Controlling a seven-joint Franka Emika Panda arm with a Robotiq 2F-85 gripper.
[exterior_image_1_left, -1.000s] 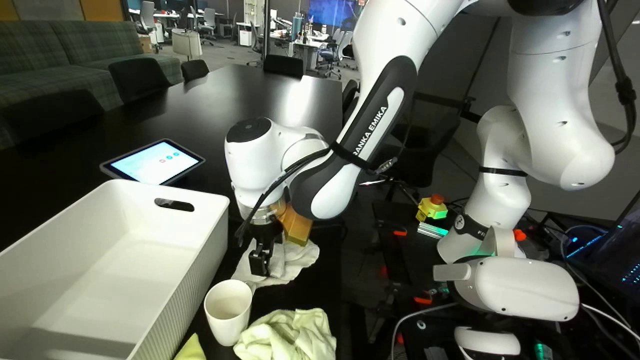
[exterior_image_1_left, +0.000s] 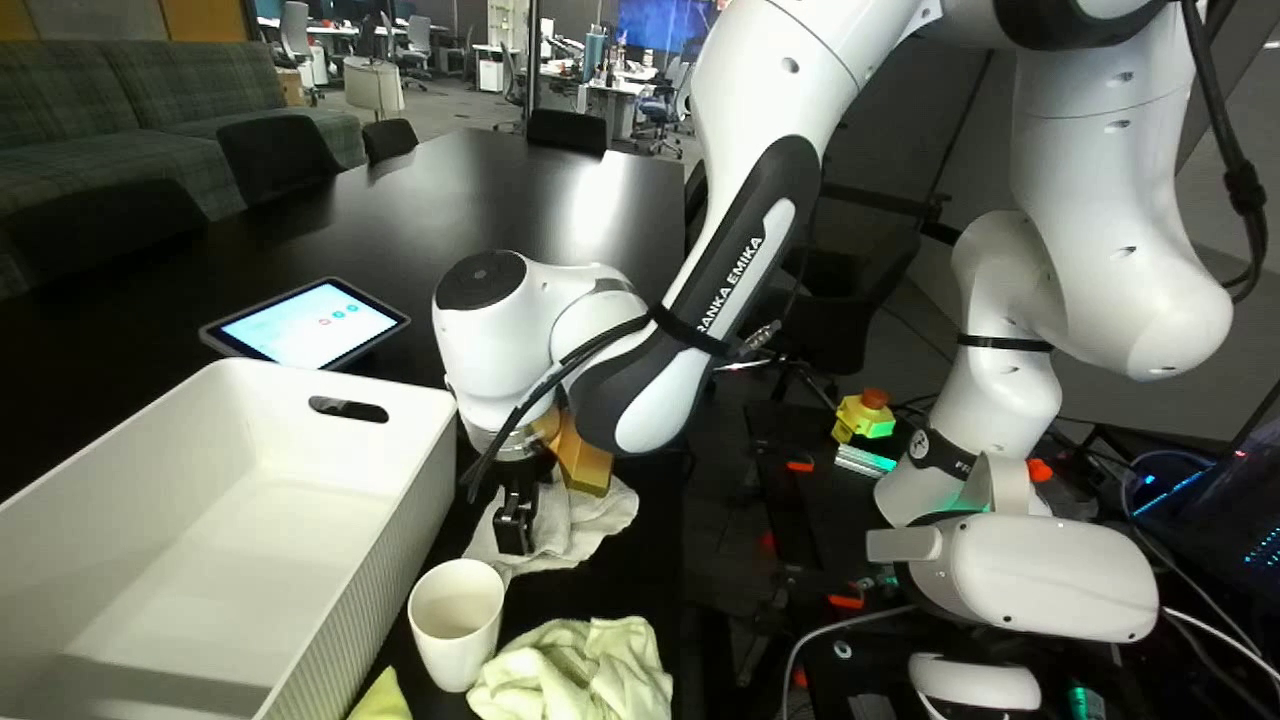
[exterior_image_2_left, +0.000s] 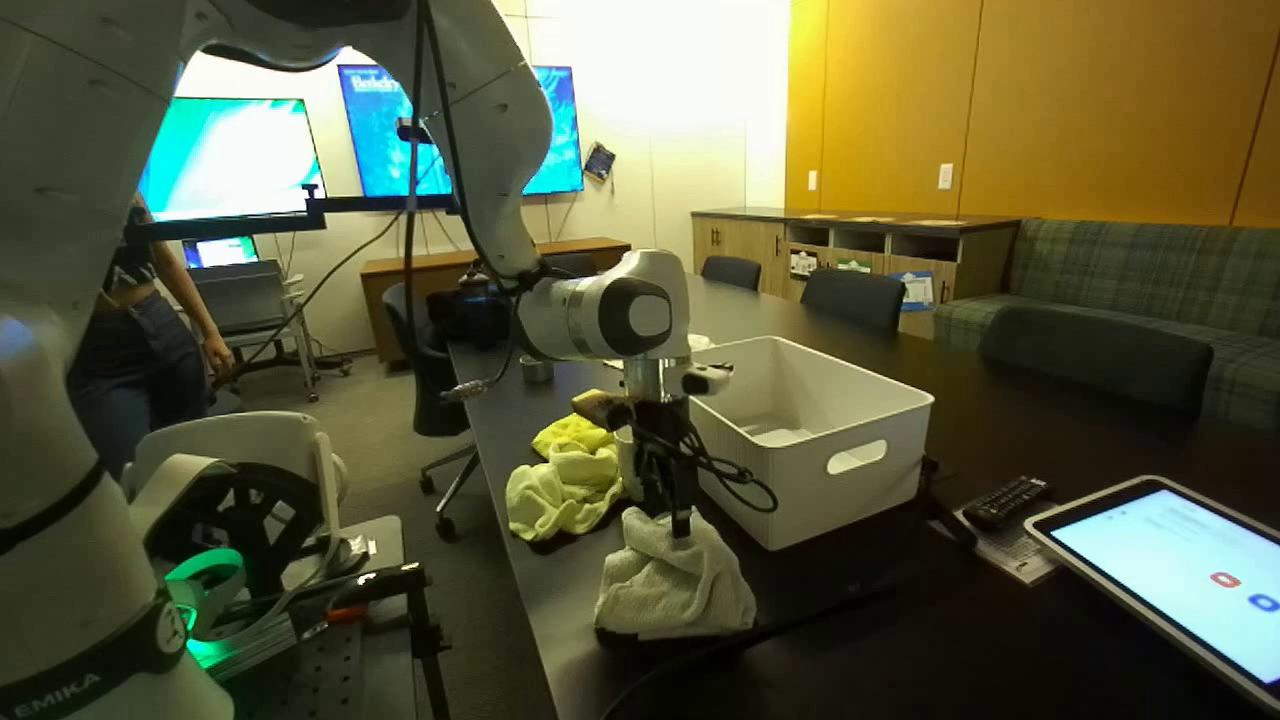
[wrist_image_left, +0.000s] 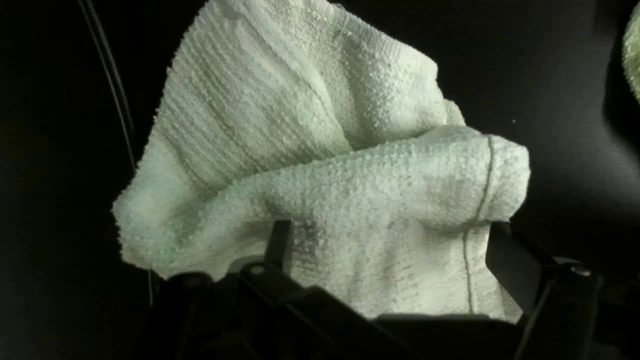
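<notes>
A crumpled whitish towel (wrist_image_left: 336, 186) lies on the dark table, filling much of the wrist view. Over it my gripper is open, one finger at each side of a raised fold. The towel is spread between and beyond the fingers, not pinched. In exterior view 1 the towel (exterior_image_1_left: 588, 522) shows partly behind the gripper (exterior_image_1_left: 513, 534). From the other side, in exterior view 2, the fingertips (exterior_image_2_left: 680, 524) reach down to the top of the towel (exterior_image_2_left: 678, 588); whether they touch it I cannot tell.
Beside the towel stands a white bin (exterior_image_1_left: 348, 564), empty where visible. A white cup (exterior_image_1_left: 456, 624) and a pale yellow-green towel (exterior_image_1_left: 582, 672) sit close by. A yellow cloth (exterior_image_2_left: 573, 432), a tablet (exterior_image_1_left: 310, 324) and a remote (exterior_image_2_left: 1005, 502) are also on the table.
My arm and gripper have shifted slightly left and down in exterior view 1, closer to the bin. The towel, cup and bin look unmoved.
</notes>
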